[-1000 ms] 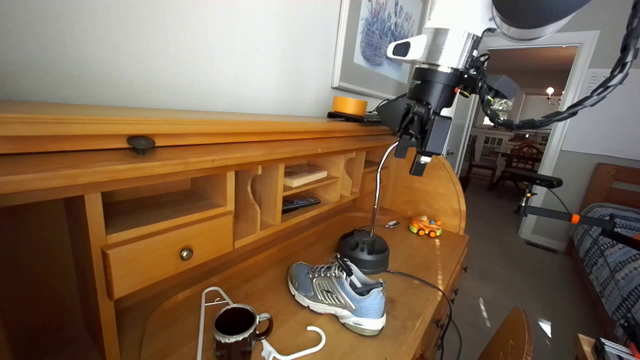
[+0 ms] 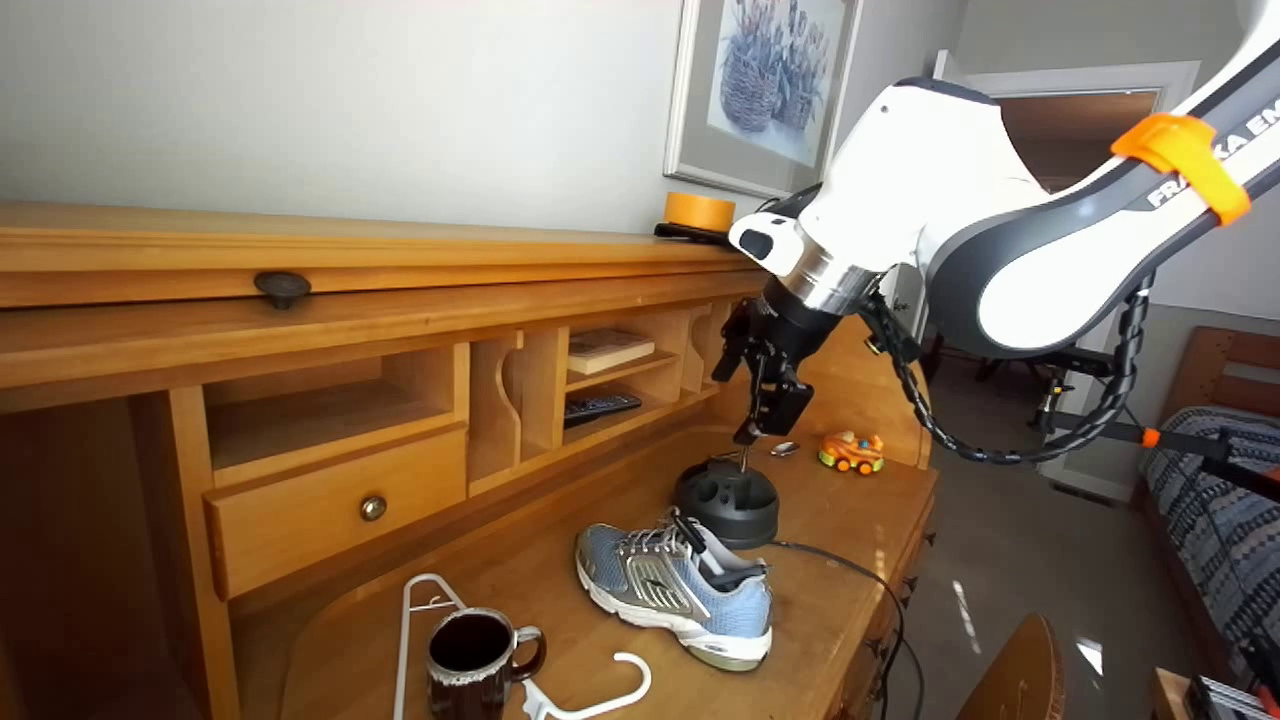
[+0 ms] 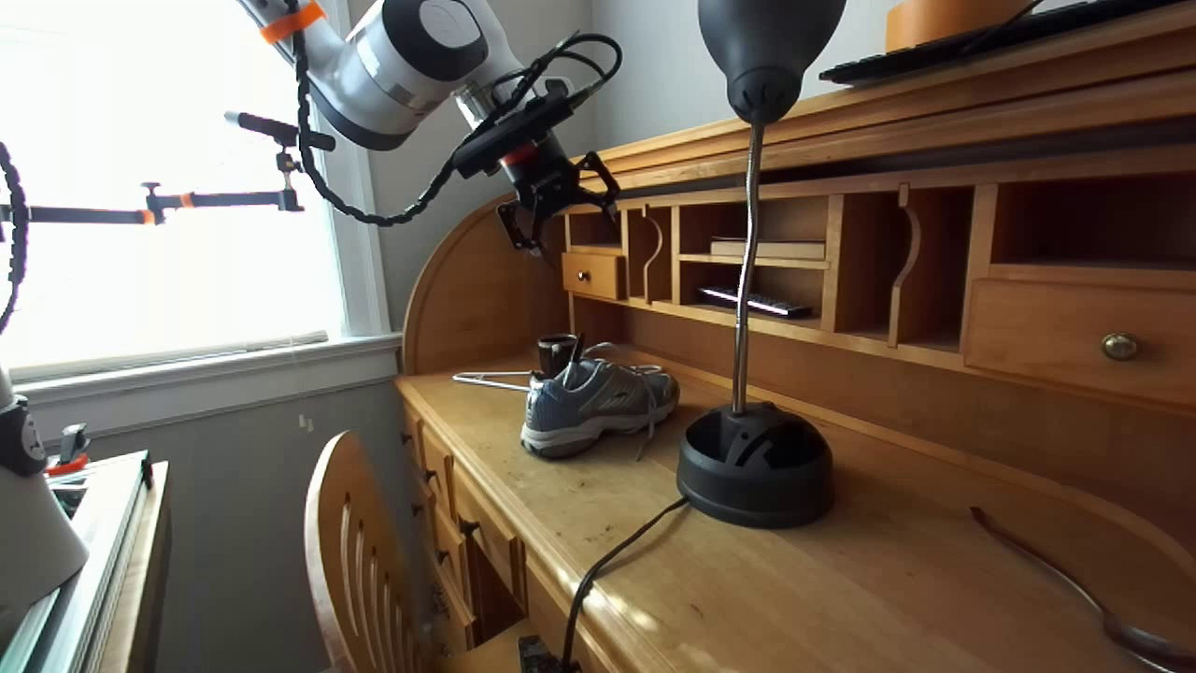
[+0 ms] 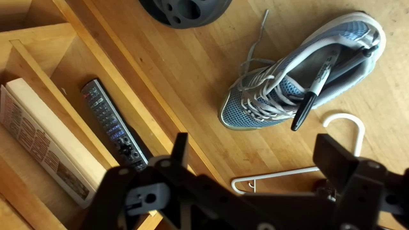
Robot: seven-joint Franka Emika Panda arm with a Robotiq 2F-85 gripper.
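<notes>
My gripper is open above the desk, its two black fingers wide apart with nothing between them. In exterior view 2 the gripper (image 3: 572,230) hangs high over the desk, clear of everything on it. Below lies a blue-grey shoe (image 4: 264,95) holding a black-capped marker (image 4: 317,86) and a second dark pen (image 4: 351,64). A white hanger (image 4: 281,173) rests on the desk near a dark brown mug (image 2: 470,660); the fingers hide most of the mug in the wrist view. A remote (image 4: 111,120) occupies a cubby.
The black lamp base (image 3: 756,465) stands beside the shoe, with its upright neck (image 3: 747,269) and a trailing cord. A book (image 4: 46,141) lies in the shelf above the remote. Farther along are a toy car (image 2: 852,452) and a spoon (image 3: 1104,611). The lamp base, hanger and mug surround the shoe.
My arm has swung lower and to the left in exterior view 1, and the gripper has tilted. The shoe, mug, hanger and lamp base have stayed where they were.
</notes>
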